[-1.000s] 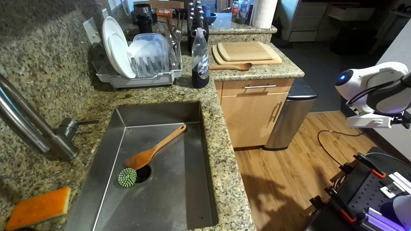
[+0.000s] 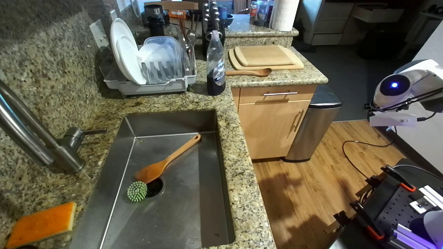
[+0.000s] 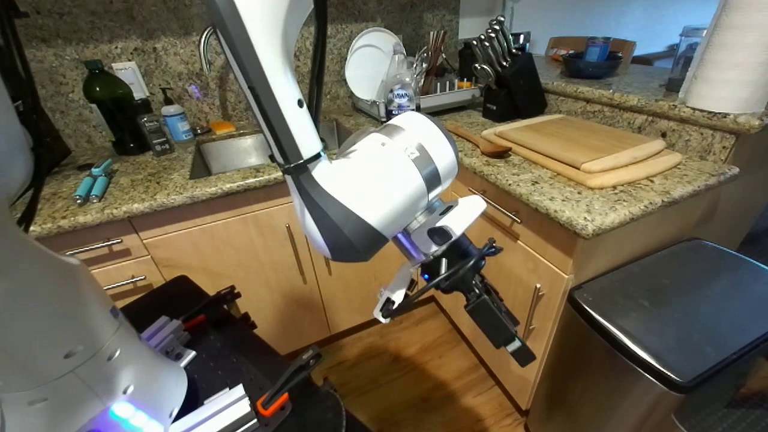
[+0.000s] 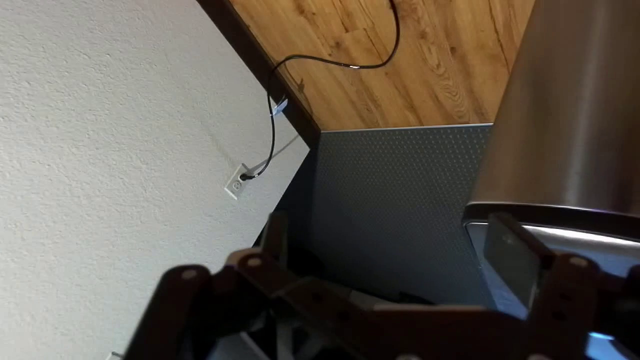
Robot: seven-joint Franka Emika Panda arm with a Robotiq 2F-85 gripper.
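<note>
My gripper is open, with nothing between its fingers, a dark pad (image 4: 511,261) showing on the right one. In exterior view 2 the gripper (image 3: 515,342) hangs over the floor in front of the lower cabinets, clear of the counter. A wooden spatula (image 2: 155,168) lies in the steel sink (image 2: 182,207), its blade by the drain. Beside it rests a round green bristled scrubber (image 2: 137,191). A wooden spoon (image 2: 253,72) lies on the counter before the stacked cutting boards (image 2: 265,56). At the sink's near left is an orange sponge (image 2: 41,224).
A dish soap bottle (image 2: 216,68) stands at the sink's far corner, near the dish rack (image 2: 153,87) with plates. The knife block (image 3: 515,86) stands behind. A steel trash can (image 3: 669,309) is to the gripper's right in exterior view 2. A faucet (image 2: 62,149) rises beside the sink.
At the right of exterior view 1 my arm has turned and shifted, its blue-lit joint now facing the camera more. The things in the sink and on the counter look unmoved.
</note>
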